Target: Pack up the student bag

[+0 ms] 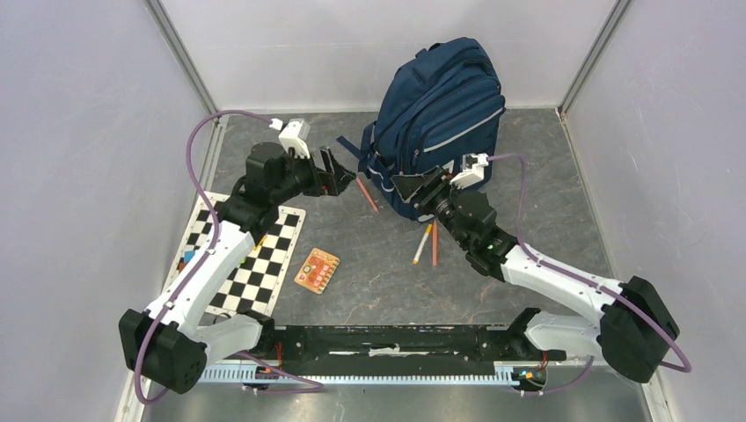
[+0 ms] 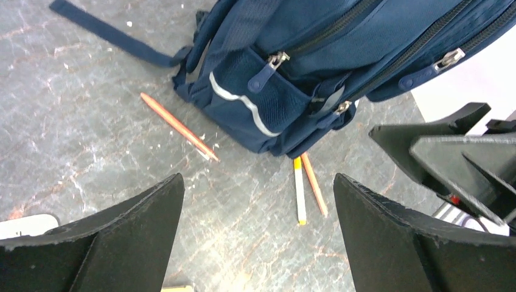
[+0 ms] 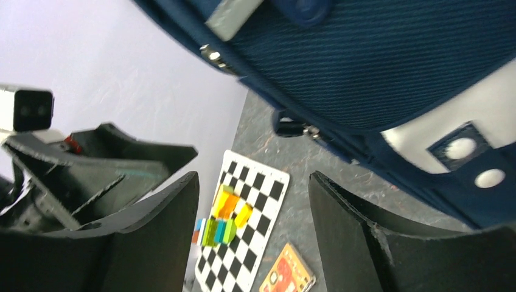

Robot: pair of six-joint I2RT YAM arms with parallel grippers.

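Observation:
The navy backpack [image 1: 444,105] stands upright, leaning a little, at the back of the table. At its left side my left gripper [image 1: 340,172] hovers open and empty, apart from the bag. My right gripper [image 1: 412,186] is over the bag's front; its fingers are apart with nothing between them. An orange pencil [image 2: 176,125] lies left of the bag. Near the bag's base are a white-and-yellow marker [image 1: 422,243] and a second orange pencil [image 1: 435,243]. Further left rests an orange spiral notebook [image 1: 317,270]. In the right wrist view the bag's front [image 3: 389,67] looms close.
A black-and-white checkered board [image 1: 280,255] lies at the left, partly under the left arm, with colored blocks [image 3: 226,213] on it. Walls close in both sides. The table's front middle and right are clear.

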